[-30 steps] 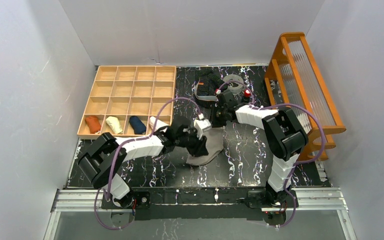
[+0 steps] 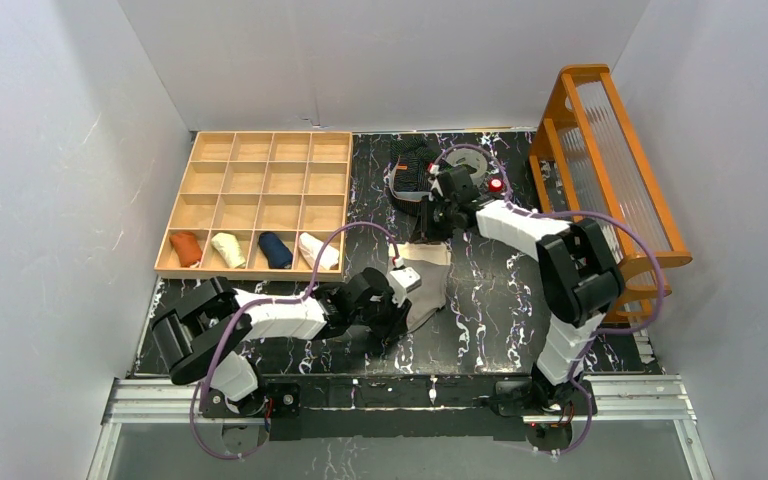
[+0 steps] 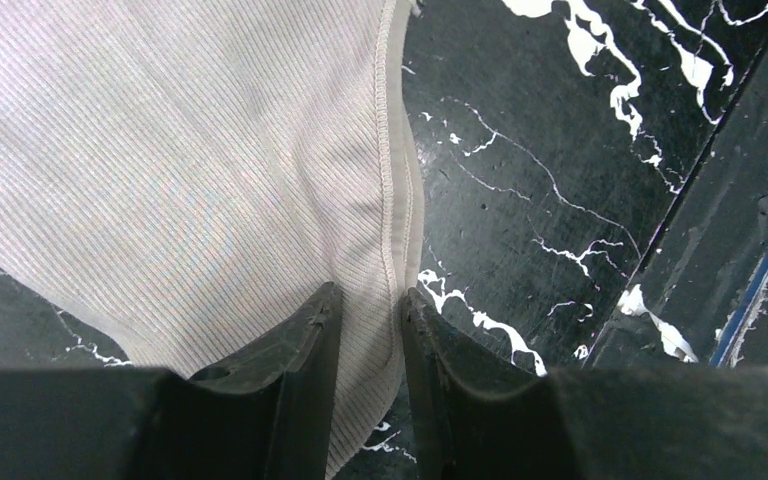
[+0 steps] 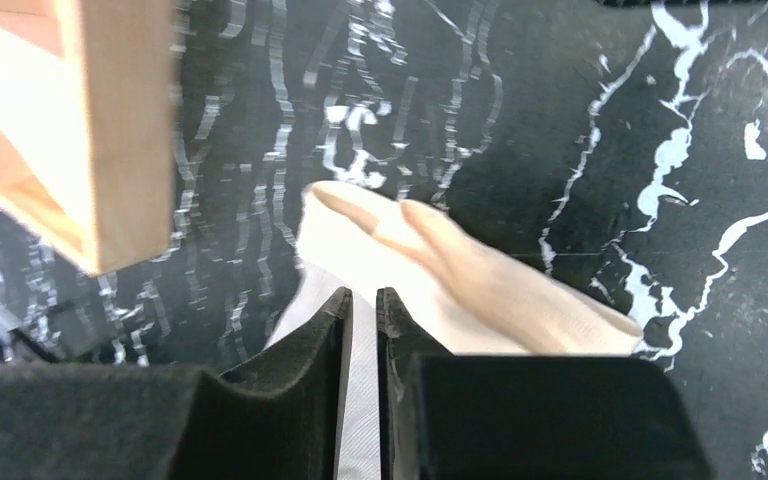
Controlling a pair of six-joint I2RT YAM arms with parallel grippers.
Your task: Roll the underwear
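Note:
The grey underwear lies spread on the dark marbled table, its paler waistband at the far end with a folded ridge. My left gripper is at the near left edge, its fingers a little apart with the cloth's seamed, folded border between them. Whether both fingers touch it I cannot tell. Over the waistband end, my right gripper has a narrow gap between its fingers, pale cloth showing through and beyond them. In the top view the left arm hides the cloth's near left corner.
At the left stands a wooden divided box; its front row holds several rolled cloths, one of them navy. Behind the right gripper lies a pile of dark cloth. A wooden rack stands far right. Right of the underwear the table is bare.
My left gripper has come down toward the near edge of the underwear. The right gripper has shifted slightly left and back, and more of the pale waistband shows beside it.

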